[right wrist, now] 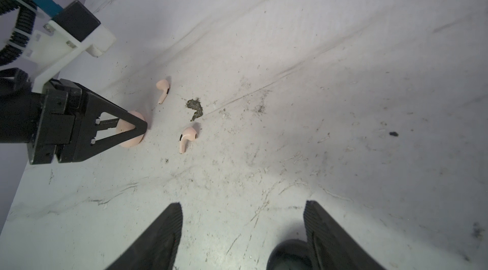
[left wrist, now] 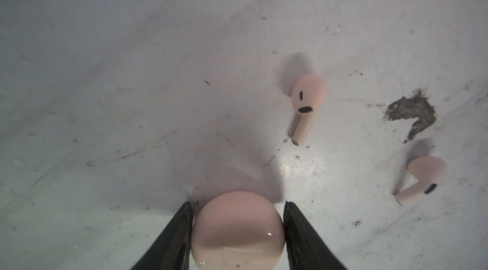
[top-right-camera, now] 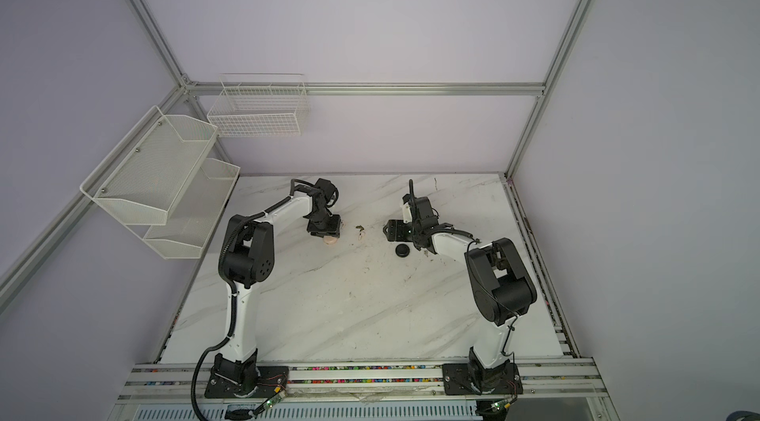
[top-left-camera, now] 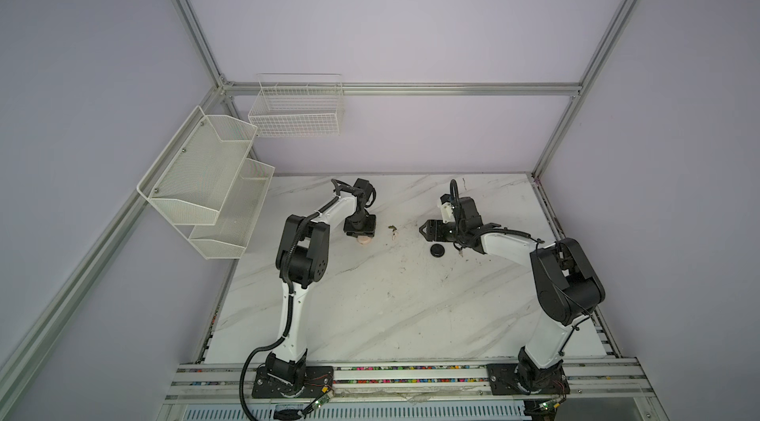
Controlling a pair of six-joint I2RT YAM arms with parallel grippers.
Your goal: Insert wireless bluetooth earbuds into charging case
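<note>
The pink rounded charging case [left wrist: 238, 234] lies on the table between the fingers of my left gripper. Both fingers lie close along its sides; whether they grip it firmly does not show. Two pink earbuds rest loose on the marble surface: one earbud [left wrist: 309, 94] beyond the case, another earbud [left wrist: 428, 169] farther right. From the right wrist view, these show as the far earbud [right wrist: 162, 87] and the near earbud [right wrist: 188, 135], with the case [right wrist: 133, 130] partly hidden by the left fingers. My right gripper stands wide open and empty, away from the earbuds.
A round black object [top-left-camera: 437, 250] sits on the table close by the right gripper, partly behind one finger in the right wrist view. A dark stain [right wrist: 194, 108] marks the surface between the earbuds. Wire baskets hang on the walls. The front of the table is clear.
</note>
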